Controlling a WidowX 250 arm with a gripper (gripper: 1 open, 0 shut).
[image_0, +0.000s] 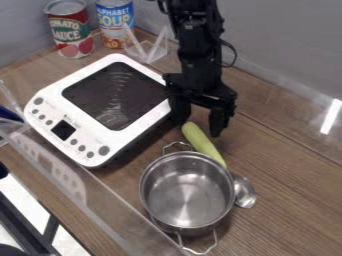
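Observation:
The black robot arm reaches down from the top centre to its gripper, which stands open just above the upper end of a long yellow-green object. That object lies on the wooden counter beside a steel pot with two wire handles. A white appliance with a dark top panel sits left of the gripper. A metal ladle or spoon lies right of the pot, partly behind it.
A tomato sauce can and an alphabet soup can stand at the back left. The right side of the wooden counter is clear. A clear panel runs along the lower left.

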